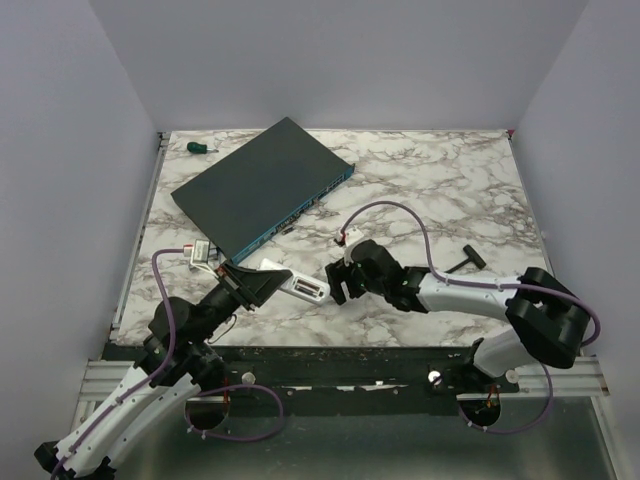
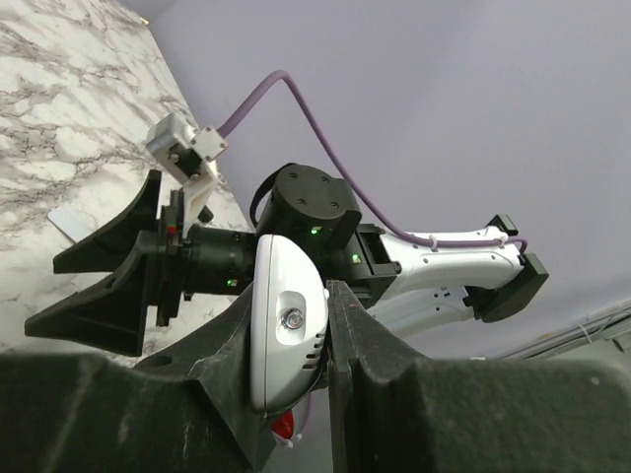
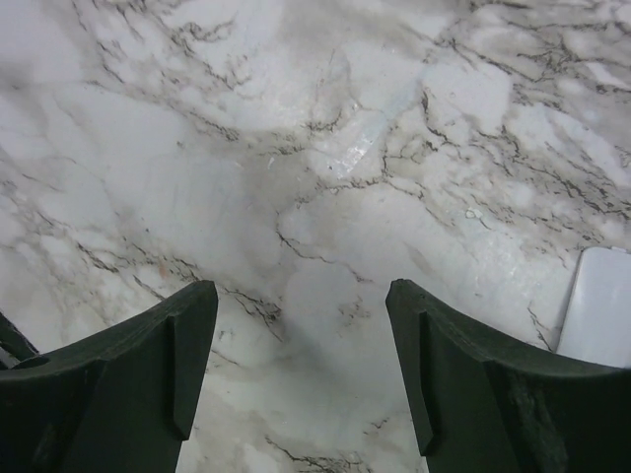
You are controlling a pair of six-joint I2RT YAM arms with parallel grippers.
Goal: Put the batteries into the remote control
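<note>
My left gripper (image 1: pixel 258 285) is shut on the remote control (image 1: pixel 303 287), a white handset held above the front of the table with its dark slotted battery compartment facing up. In the left wrist view the remote's rounded white end (image 2: pixel 289 320) stands between the fingers. My right gripper (image 1: pixel 338 282) is just right of the remote in the top view. Its fingers (image 3: pixel 148 379) stand apart with only bare marble between them. A flat white piece (image 3: pixel 596 310) lies on the table at the right of the right wrist view. Whether batteries sit in the compartment, I cannot tell.
A large dark box (image 1: pixel 262 180) with a blue side takes up the back left. Small dark items (image 1: pixel 288 229) lie by its front edge. A green-handled screwdriver (image 1: pixel 200 148) is at the far left, and a black hammer (image 1: pixel 470 259) at the right. The back right is clear.
</note>
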